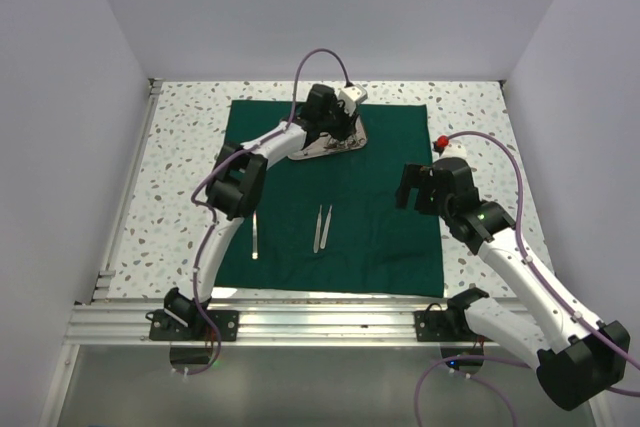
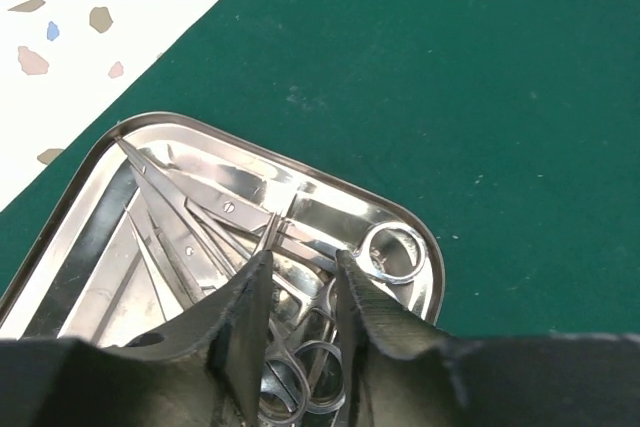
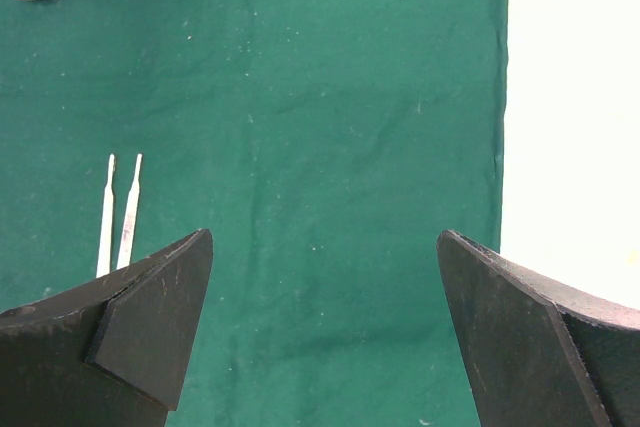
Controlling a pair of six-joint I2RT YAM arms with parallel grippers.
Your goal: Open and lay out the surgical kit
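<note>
A steel tray (image 2: pixel 70 257) at the back of the green cloth holds a pile of scissor-like instruments (image 2: pixel 180 217) with ring handles. My left gripper is over it, fingertips a short gap apart among the ring handles; whether anything is pinched between them is unclear. My right gripper stands wide open and empty over the right part of the cloth. Two slim tweezers-like tools (image 1: pixel 325 227) lie side by side mid-cloth, and another slim tool (image 1: pixel 255 237) lies to their left.
The green cloth (image 1: pixel 380 257) has free room at the right and front. The speckled table (image 1: pixel 150 197) borders it. The left arm hides part of the tray and the cloth's left side in the top view.
</note>
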